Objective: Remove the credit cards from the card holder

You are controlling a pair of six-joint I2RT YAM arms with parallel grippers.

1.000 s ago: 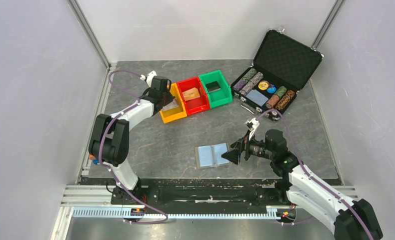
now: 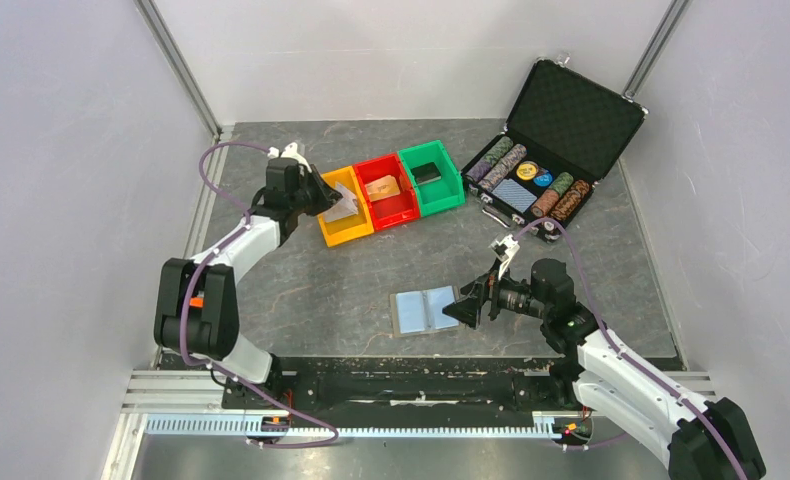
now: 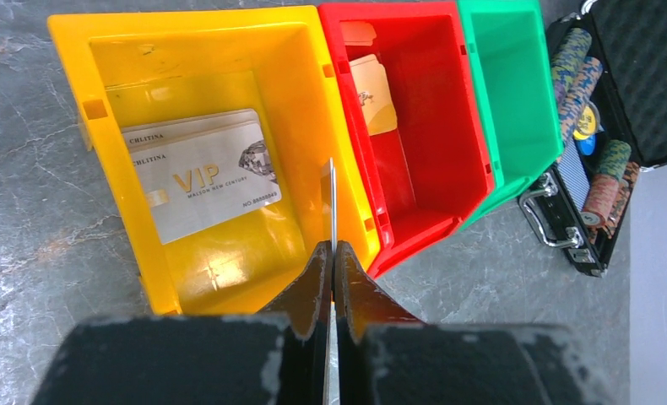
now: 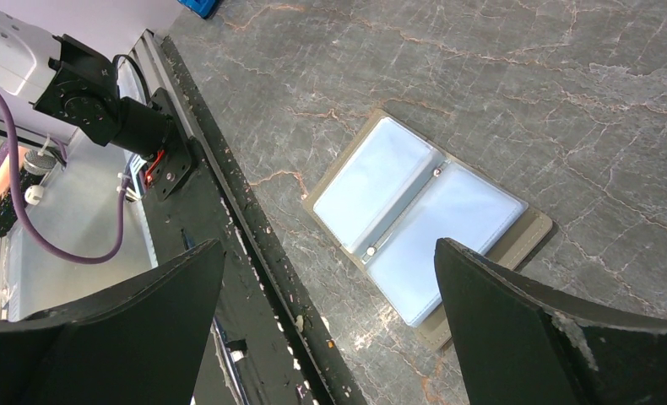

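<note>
The card holder point(image 4: 444, 160) lies open and flat on the table, its two pale pages facing up, near the front edge in the top view; whether any card is in its pockets I cannot tell. My left gripper is shut on a thin card point(image 3: 333, 207), seen edge-on, over the right side of the yellow bin point(image 3: 292, 101). White VIP cards point(image 3: 208, 181) lie overlapping on that bin's floor. My right gripper stands open beside the holder, nothing between its fingers.
Right of the yellow bin stand a red bin point(image 2: 403, 205) with tan cards point(image 3: 374, 97) and a green bin point(image 2: 441, 200) with a dark item point(image 2: 426, 173). An open case of poker chips point(image 2: 536, 180) sits at the back right. Bare table surrounds the holder.
My left arm has drawn back to the left, and its gripper has shifted slightly left while staying at the yellow bin. The right arm and the holder have stayed still.
</note>
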